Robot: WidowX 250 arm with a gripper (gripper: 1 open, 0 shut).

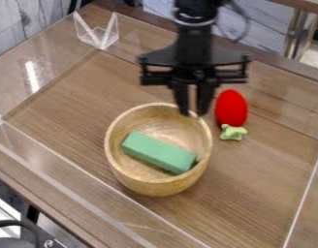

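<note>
A round wooden bowl point(123, 167) sits in the lower middle of the table, holding a green block point(159, 151) lying at an angle inside it. My black gripper point(188, 85) hangs above and behind the bowl, blurred, with nothing visible in its grip; how its fingers stand is hard to make out.
A red oval object point(231, 107) lies right of the bowl, with a small light-green piece point(232, 132) just in front of it. A clear container point(97, 29) stands at the back left. The wooden table point(51, 111) is otherwise bare on the left and front right.
</note>
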